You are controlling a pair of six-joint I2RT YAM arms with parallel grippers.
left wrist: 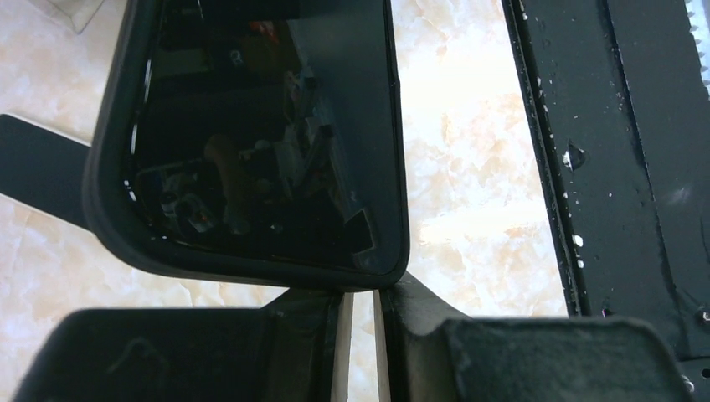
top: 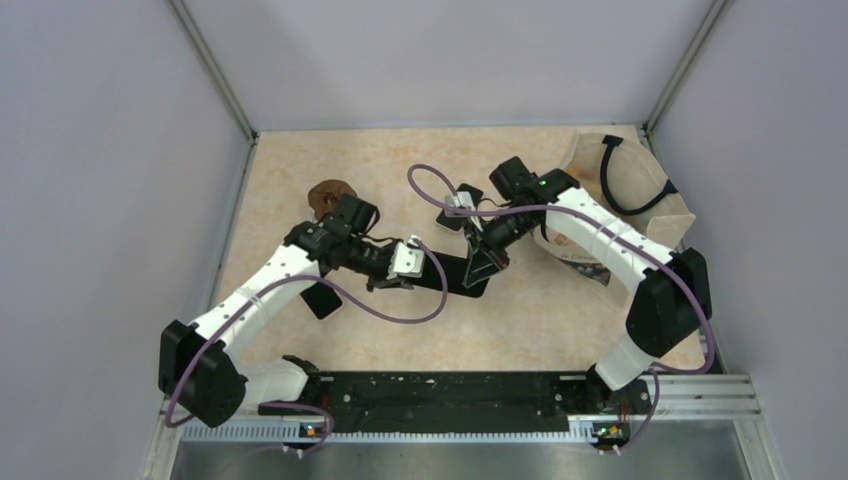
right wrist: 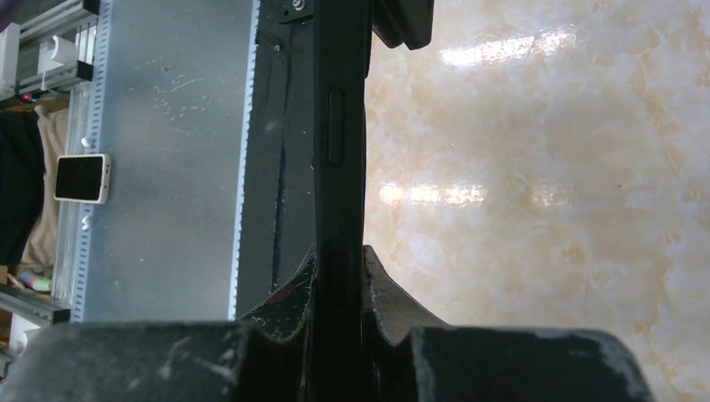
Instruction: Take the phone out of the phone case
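Note:
A black phone [left wrist: 259,142] in its black case [left wrist: 113,193] hangs above the middle of the table, between my two grippers. In the left wrist view its dark glossy screen faces the camera, and the case rim runs around the visible screen edges. My left gripper is shut on the case's near edge by a corner. From the other end, my right gripper is shut on the phone and case together; the right wrist view shows the case's side [right wrist: 336,167] edge-on, with its buttons. The top view shows the dark slab [top: 455,270] spanning between both grippers.
Another dark phone [top: 321,299] lies in front of the left arm, and a second dark flat object [top: 460,207] lies behind the right gripper. A brown round item [top: 328,197] is at the back left, a tote bag [top: 640,215] at the right. The front middle is clear.

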